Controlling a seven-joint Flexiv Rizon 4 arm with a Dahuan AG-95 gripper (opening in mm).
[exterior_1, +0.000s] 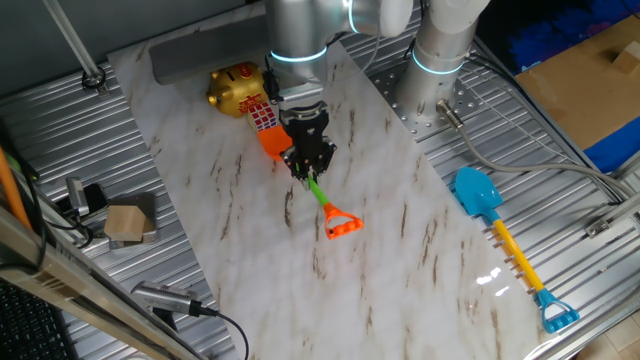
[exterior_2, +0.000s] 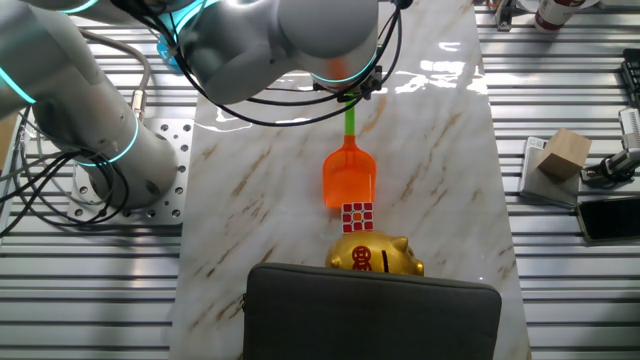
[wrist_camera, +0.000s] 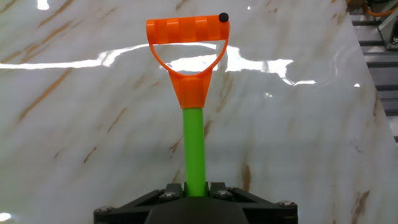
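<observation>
A toy shovel has an orange scoop (exterior_2: 349, 178), a green shaft (wrist_camera: 194, 146) and an orange D-shaped grip (wrist_camera: 189, 68). My gripper is shut on the green shaft, with one finger on each side. From exterior view 1, the gripper (exterior_1: 309, 172) points down over the marble board, the orange grip sticking out towards the front. At the scoop's front edge is a red-and-white cube (exterior_2: 357, 217); whether it rests on the scoop or just beyond it, I cannot tell. A golden piggy bank (exterior_1: 238, 89) stands right behind the cube.
Along the board's back edge sits a dark grey case (exterior_2: 372, 315), close to the piggy bank. A blue and yellow shovel (exterior_1: 511, 247) lies to the right, by the board's edge. Off the left side is a wooden block (exterior_1: 125, 223). The front of the marble board (exterior_1: 330, 300) is clear.
</observation>
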